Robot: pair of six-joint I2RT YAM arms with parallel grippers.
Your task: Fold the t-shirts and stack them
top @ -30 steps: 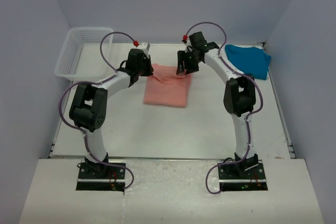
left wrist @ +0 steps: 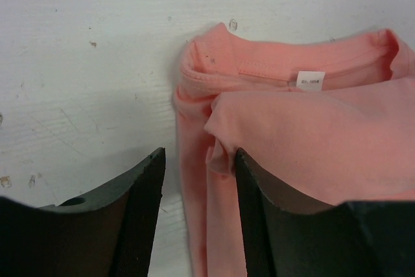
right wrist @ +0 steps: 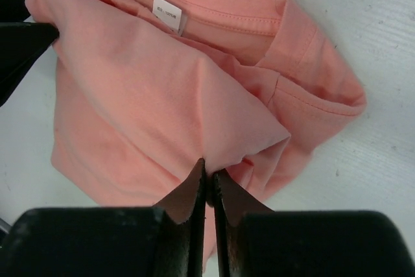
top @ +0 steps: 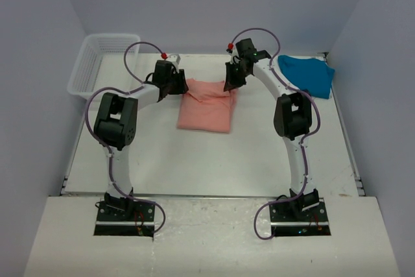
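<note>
A pink t-shirt [top: 204, 115] lies folded into a rough rectangle at the table's far middle, its upper flap turned down below the collar. The white label [left wrist: 310, 81] shows at the neck. Over the shirt's left edge, my left gripper stands open; one finger is beside the cloth, and the other overlaps the flap's corner. At the flap's right end my right gripper is shut with a crease of pink cloth running into its fingertips. How much fabric it pinches is hidden.
To the right lies a flat blue folded cloth [top: 308, 76], close to the table's edge. An empty-looking white basket [top: 72, 82] stands at the far left. The table's front half is bare.
The right gripper's fingers have come together on the flap and shifted slightly right. My left gripper has opened and moved a little left. The shirt keeps nearly the same shape.
</note>
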